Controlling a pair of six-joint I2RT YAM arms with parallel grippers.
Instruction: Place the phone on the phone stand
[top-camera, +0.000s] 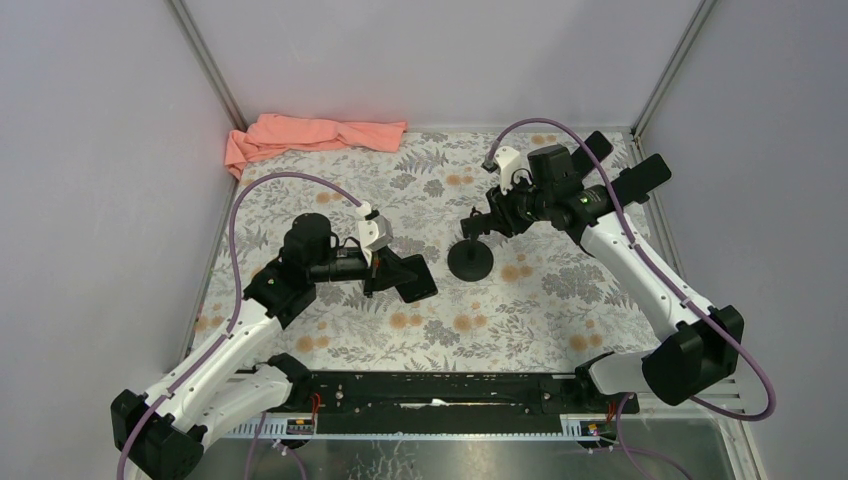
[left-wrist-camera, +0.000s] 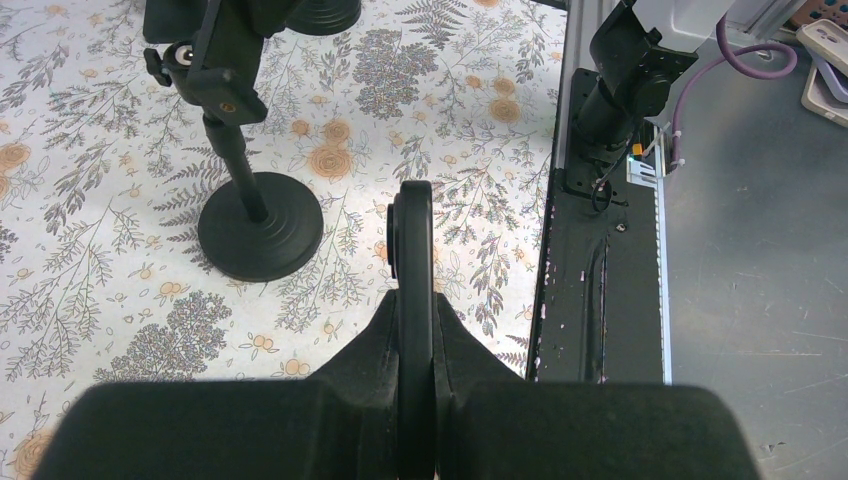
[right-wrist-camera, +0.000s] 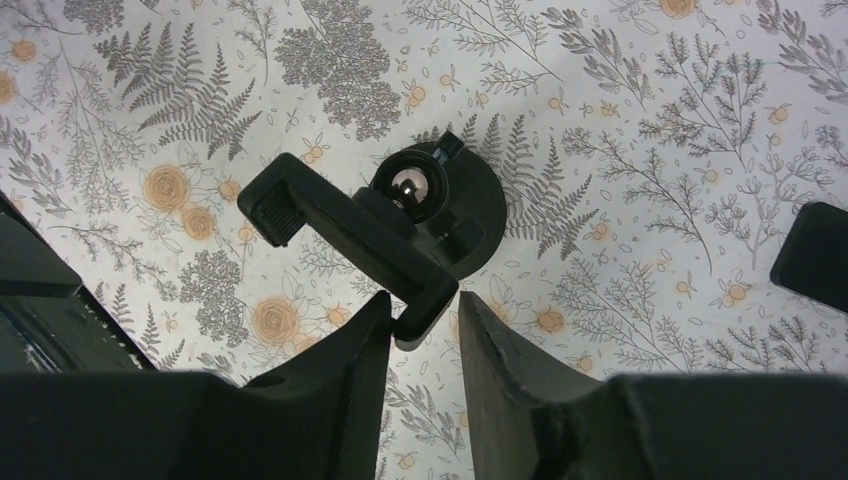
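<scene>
My left gripper (top-camera: 388, 268) holds a black phone (top-camera: 418, 285), seen edge-on (left-wrist-camera: 414, 250) in the left wrist view, left of the black phone stand. The stand's round base (top-camera: 470, 262) rests on the floral surface, its upright (left-wrist-camera: 235, 160) carrying a holder (right-wrist-camera: 350, 230). My right gripper (top-camera: 502, 213) is at the stand's head; in the right wrist view its fingers are part open around the lower end of the holder's bar, contact unclear.
Two further dark flat objects (top-camera: 590, 152) (top-camera: 645, 178) stand raised at the back right. A coral cloth (top-camera: 315, 135) lies at the back left. The front of the floral surface is clear.
</scene>
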